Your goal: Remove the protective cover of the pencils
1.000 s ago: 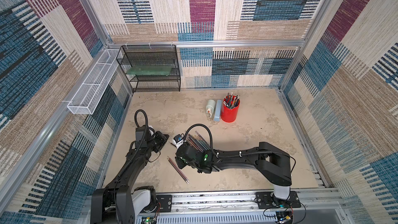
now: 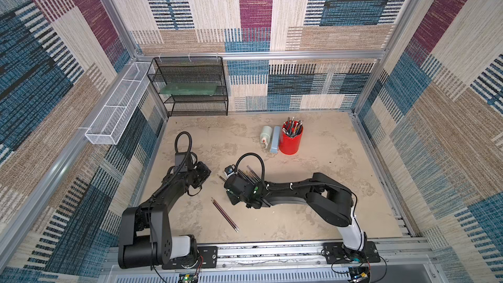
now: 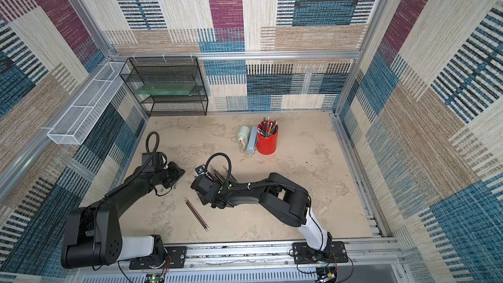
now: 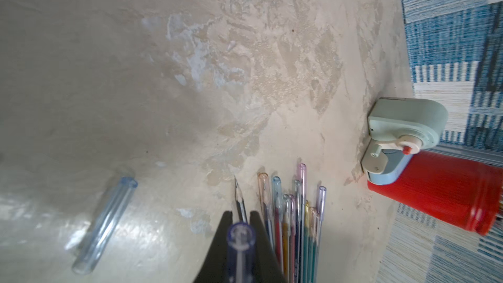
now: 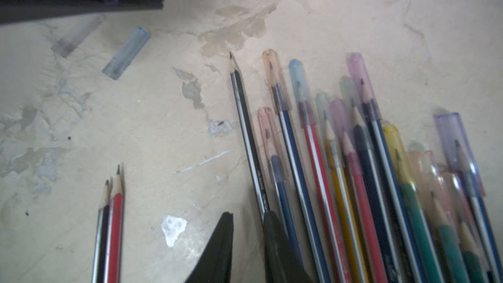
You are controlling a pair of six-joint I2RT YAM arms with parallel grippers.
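In the left wrist view my left gripper is shut on a small purplish see-through cover, its round end showing between the fingers. A row of pencils with coloured clear covers (image 5: 315, 170) lies on the table; at its left end is a black pencil (image 5: 246, 125) with a bare tip. My right gripper is open over this black pencil, whose shaft passes behind the right finger. Two uncovered pencils, one red (image 5: 114, 222), lie apart to the left. A loose bluish cover (image 5: 126, 53) and a fainter clear cover (image 5: 77, 35) rest on the table beneath the left gripper.
Toward the back stand a red cup (image 2: 290, 140) full of pencils, a slim blue box (image 2: 275, 139) and a pale green sharpener (image 2: 266, 135). A black wire rack (image 2: 225, 105) is at the back left. Table to the right is clear.
My right gripper has shifted up over the pencil row, toward the back of the table. The left arm has drawn back slightly and its wrist has turned a little.
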